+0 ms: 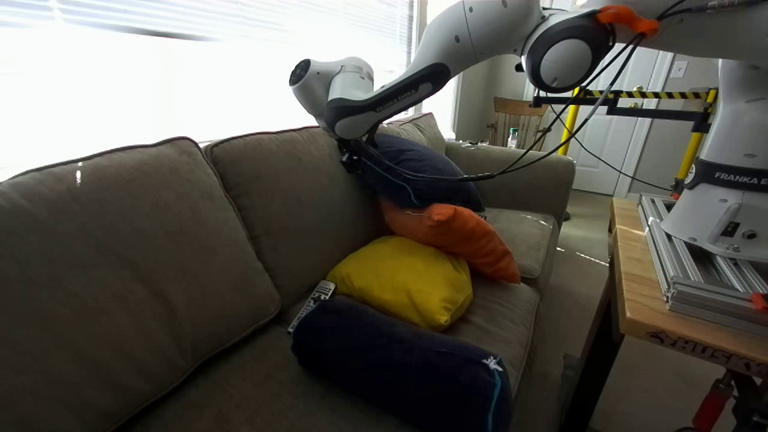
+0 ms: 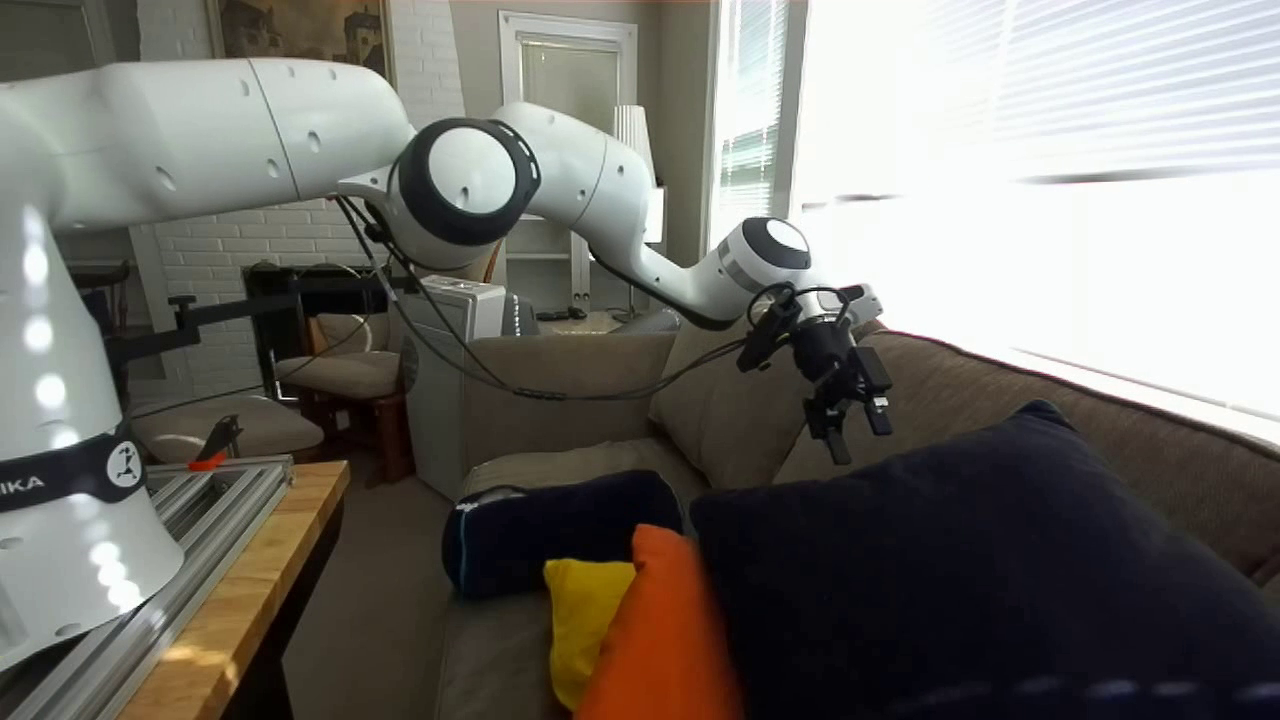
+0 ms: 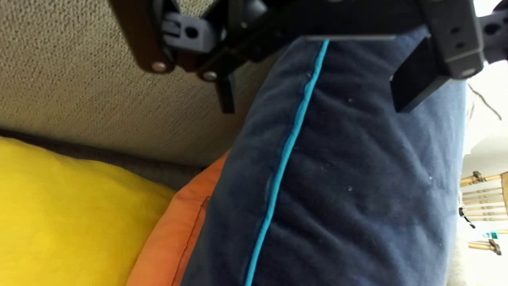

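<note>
My gripper (image 2: 859,434) stands open by the sofa's backrest, at the upper edge of a square navy pillow (image 2: 960,576). In the wrist view the gripper's fingers (image 3: 226,97) are spread wide on either side of that pillow's upper part, its light-blue piping (image 3: 285,155) running between them. I cannot tell whether either finger touches the cloth. The navy pillow leans on an orange pillow (image 1: 450,234), mostly covered in exterior view 2. A yellow pillow (image 1: 403,281) sits in front of the orange one, and a dark navy bolster (image 1: 403,360) lies beyond it.
A remote (image 1: 311,306) lies between the bolster and the sofa back. The sofa's backrest (image 1: 288,180) rises close behind my gripper. Cables (image 1: 497,174) hang along the arm over the pillows. The sofa's left part is clear.
</note>
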